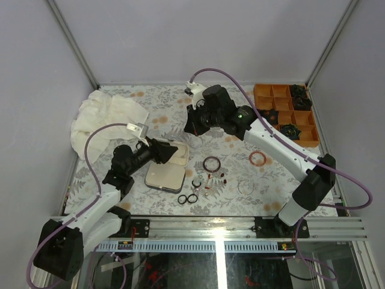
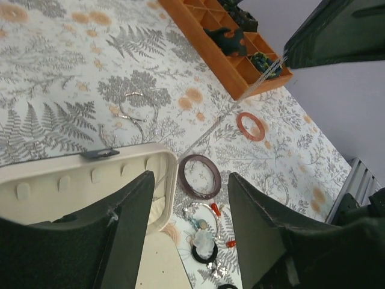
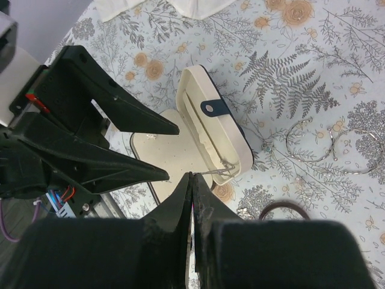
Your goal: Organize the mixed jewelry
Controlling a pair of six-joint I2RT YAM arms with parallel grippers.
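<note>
A thin silver chain [image 2: 207, 133] runs from the tips of my right gripper down into the lidded part of an open cream jewelry case [image 1: 165, 176]. The right gripper is shut on that chain and hangs above the case's far side. My left gripper stands open over the case, nothing visible between its fingers, and the chain crosses behind its gap in the left wrist view. A dark bangle [image 1: 212, 164], a reddish-orange bangle [image 1: 257, 159], black rings [image 1: 192, 198] and small red pieces [image 2: 231, 244] lie on the cloth.
An orange compartment tray [image 1: 280, 91] with dark items inside sits at the far right. White cloth [image 1: 96, 117] is bunched at the left. Thin silver bracelets [image 3: 355, 171] lie beyond the case. The patterned cloth's right front is mostly free.
</note>
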